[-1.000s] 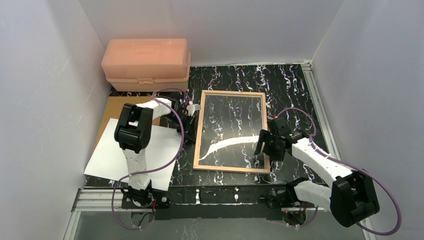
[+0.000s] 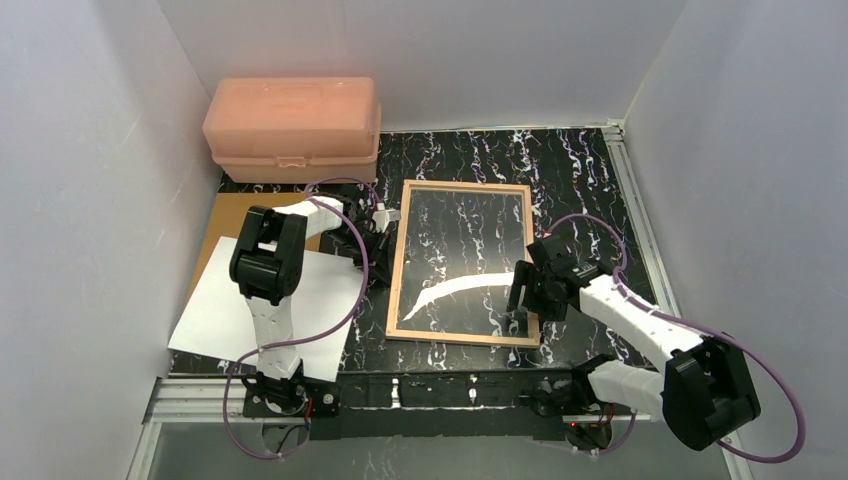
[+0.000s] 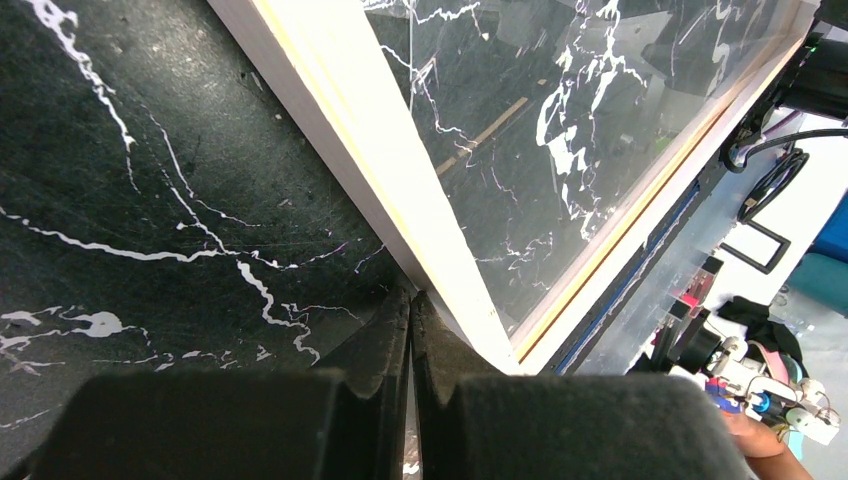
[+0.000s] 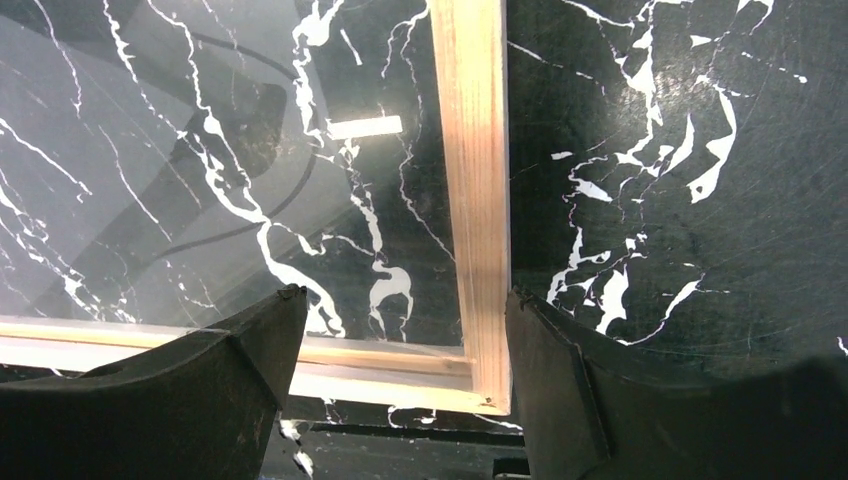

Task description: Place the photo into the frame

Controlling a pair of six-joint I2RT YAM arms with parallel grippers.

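Observation:
The wooden frame lies flat in the middle of the table, its clear pane showing the dark marble through it. White sheets lie at the left; no printed picture shows on them. My left gripper is shut against the outside of the frame's left rail, with nothing visible between its tips. At the lower right corner, my right gripper straddles the right rail. Its right finger is at the rail's outer side; its left finger is over the pane, visibly apart from that rail.
A brown board lies partly under the white sheets. Behind them stands a pinkish lidded box. The marble table is clear behind and to the right of the frame. The pane mirrors the arms.
The right arm has shifted very slightly, with its hose and the reflection in the pane. The left arm, the frame and the sheets stay where they were.

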